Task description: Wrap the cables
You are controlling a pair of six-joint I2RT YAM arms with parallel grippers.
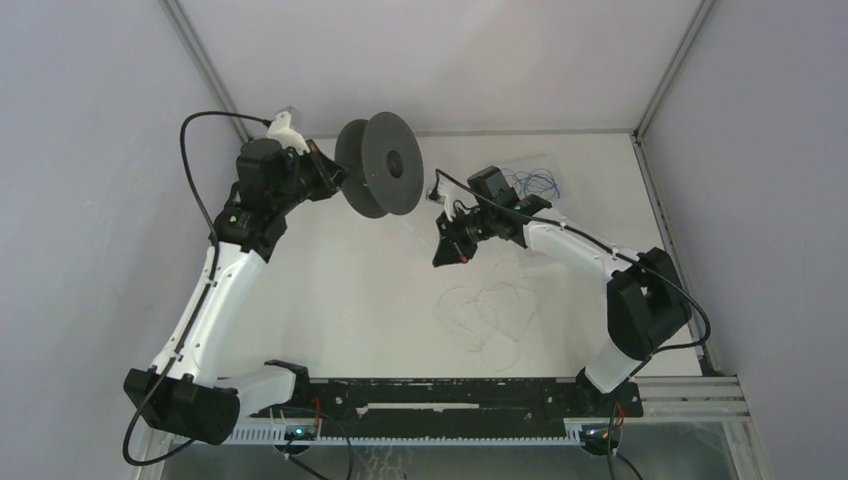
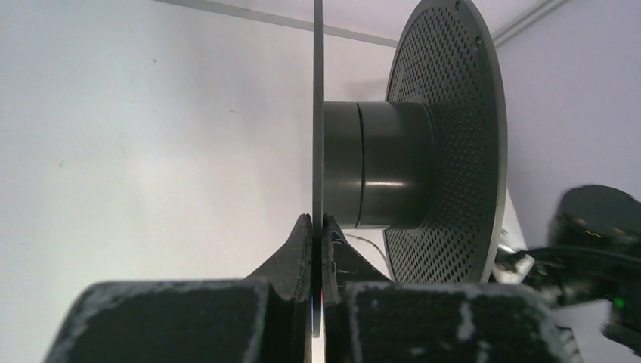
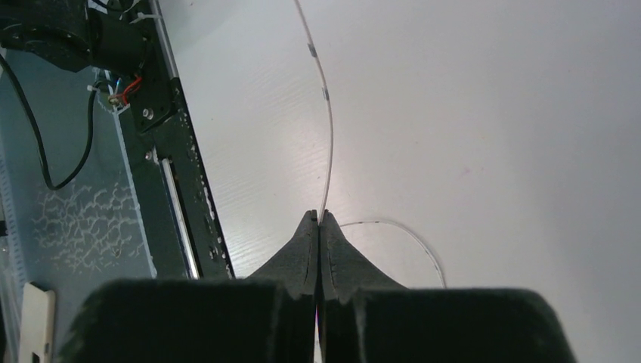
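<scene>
A dark grey spool (image 1: pixel 393 164) with two wide flanges hangs off the table in the top view. My left gripper (image 1: pixel 340 178) is shut on the rim of its left flange (image 2: pixel 318 113); the spool's drum (image 2: pixel 393 166) shows to the right of that flange. A thin pale cable (image 3: pixel 330 144) runs into the tips of my right gripper, which is shut on it. Below the drum, a short bit of cable (image 2: pixel 367 241) shows in the left wrist view. Loose loops of pale cable (image 1: pixel 517 345) lie faintly on the white table.
A clear flat bag with blue cable (image 1: pixel 537 183) lies at the back right, partly behind the right arm. The white table (image 1: pixel 310 300) is bare at the left. A black rail (image 1: pixel 540 392) runs along the front edge.
</scene>
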